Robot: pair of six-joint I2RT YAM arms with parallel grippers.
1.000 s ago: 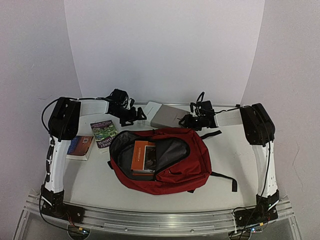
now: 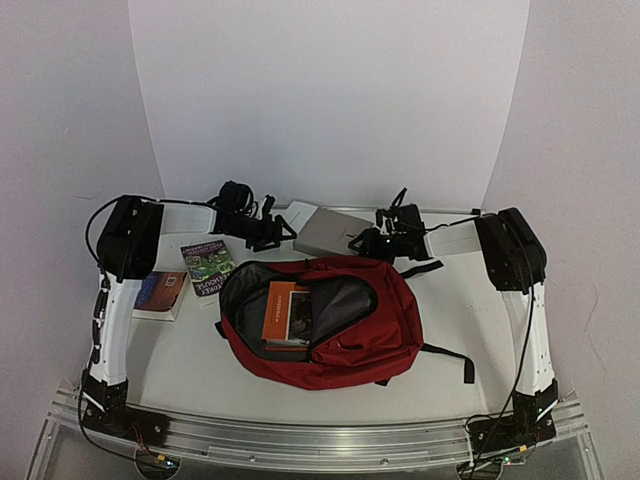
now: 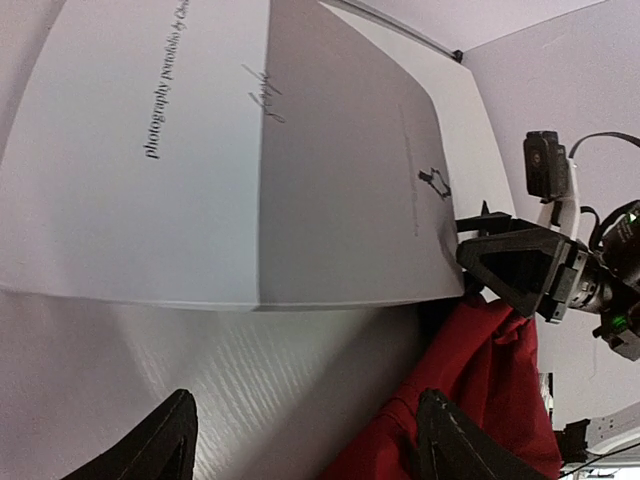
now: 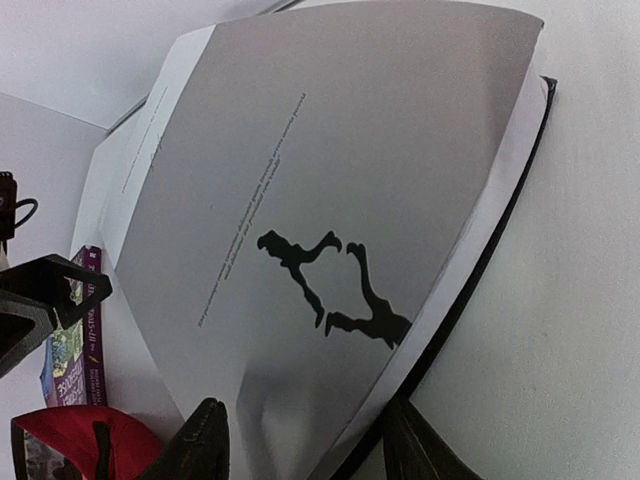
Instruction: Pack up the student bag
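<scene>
A large grey-and-white book lies behind the red backpack. Inside the unzipped bag is an orange book with a dark-covered one beside it. My left gripper is at the large book's white left end; in the left wrist view its fingers stand wide apart with only table and part of the red backpack between them. At the right end, my right gripper has its fingers apart around the book's near corner, one over the grey cover and one by the dark back edge. A firm grip on it does not show.
A purple-and-green book and a blue-and-red book lie left of the bag. Black straps trail off its right side. The back wall stands close behind the large book. Table at the right is clear.
The large book has shifted slightly left, with my right gripper moving left alongside it. My left gripper has edged right and now reaches the book's white end. The bag has not moved.
</scene>
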